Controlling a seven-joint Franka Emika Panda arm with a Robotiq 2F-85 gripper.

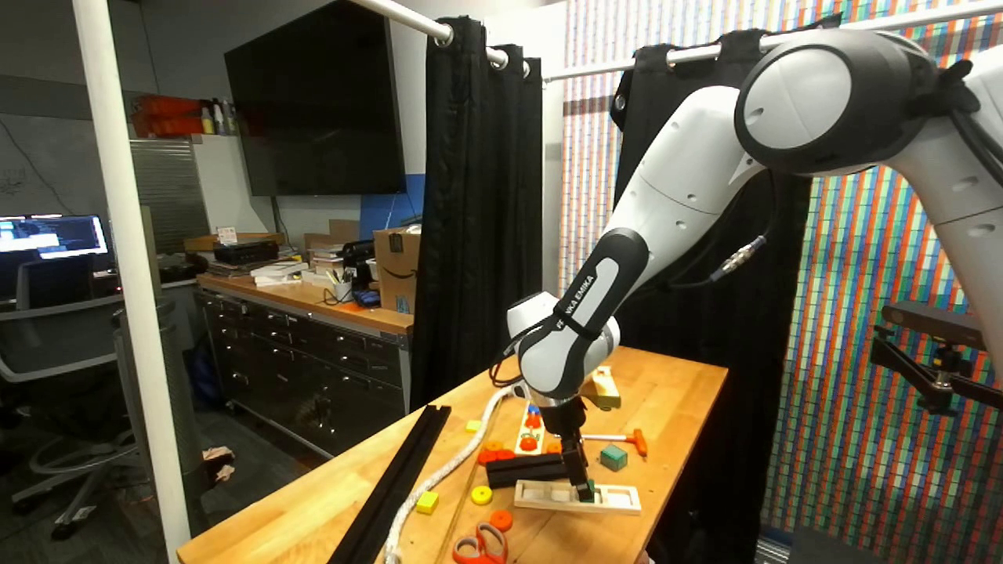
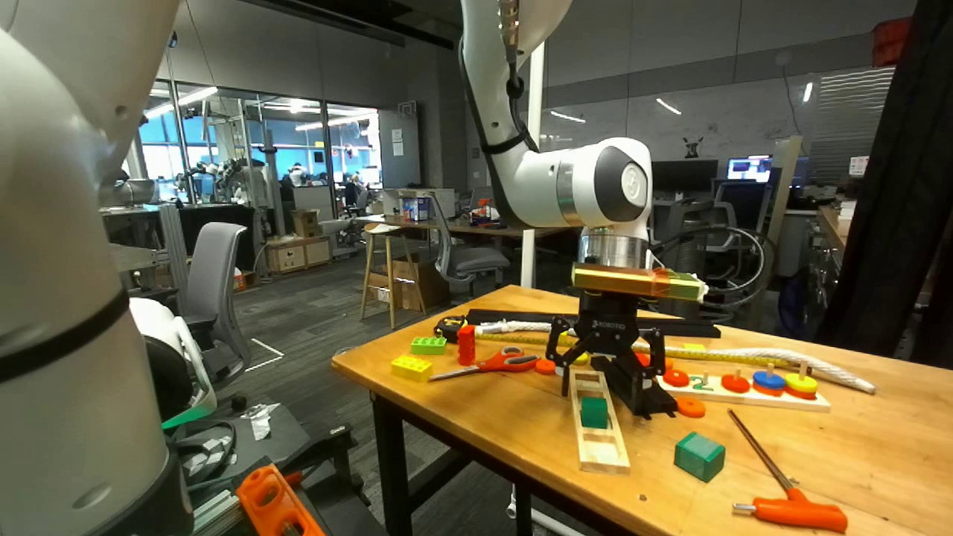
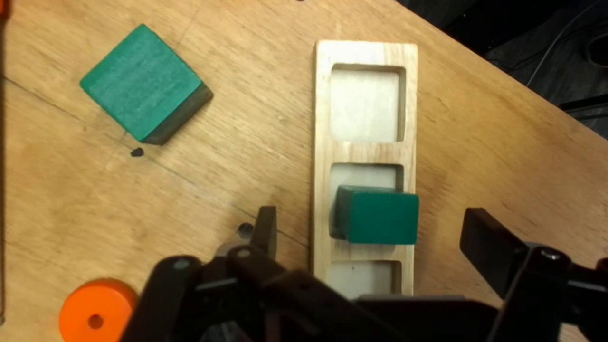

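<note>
A light wooden tray (image 3: pixel 365 153) with a row of square compartments lies on the table. One green block (image 3: pixel 383 217) sits in its middle compartment, standing up above the rim. In the wrist view, my gripper is open, its fingers (image 3: pixel 265 233) on either side of the tray and clear of that block. Exterior view 2 puts the gripper (image 2: pixel 603 388) just beyond the block in the tray (image 2: pixel 607 455). A second green block (image 3: pixel 142 85) rests loose on the table beside the tray.
An orange-handled hex key (image 2: pixel 795 511) lies near the loose block. Black bars (image 1: pixel 526 469), an orange ring (image 3: pixel 98 312), red scissors (image 2: pixel 509 359) and a ring-stacking board (image 2: pixel 808 402) crowd the far side. The table edge runs close to the tray.
</note>
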